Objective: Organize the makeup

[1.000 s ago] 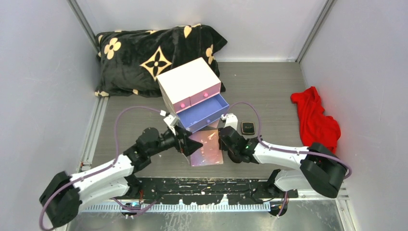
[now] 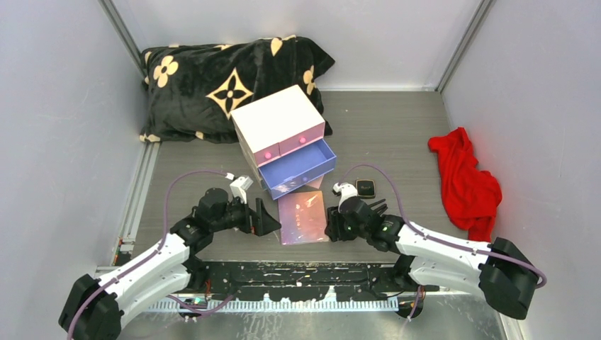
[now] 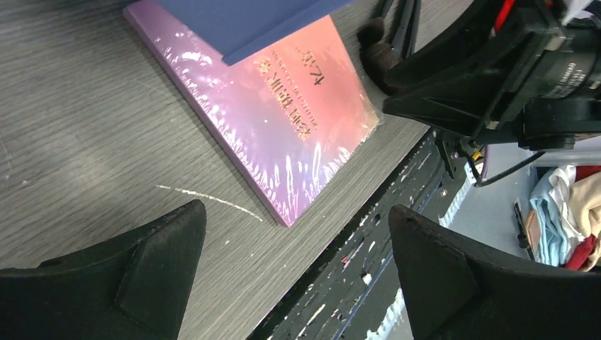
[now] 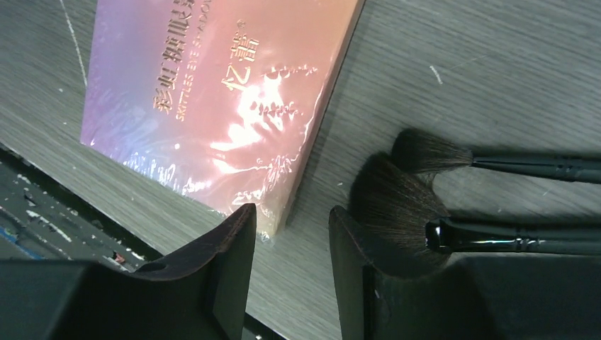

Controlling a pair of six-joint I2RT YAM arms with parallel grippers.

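Note:
The pink-purple eyeshadow palette (image 2: 302,217) lies in shrink wrap on the table below the open blue drawer (image 2: 296,167) of the white and pink organizer (image 2: 276,116). My left gripper is open beside the palette's left side, with nothing held. My right gripper is open over the palette's corner, next to black makeup brushes (image 4: 518,234), whose fluffy heads lie right of the palette in the right wrist view. A small dark square case (image 2: 365,188) lies right of the organizer.
A black patterned pillow (image 2: 198,95) lies at the back left, a red cloth (image 2: 464,180) at the far right. Bare table (image 2: 397,120) shows behind and right of the organizer. Side walls bound the space; the front edge is close to both grippers.
My left gripper has drawn back to the left, away from the drawer and palette. My right gripper has moved slightly right and down in the top view.

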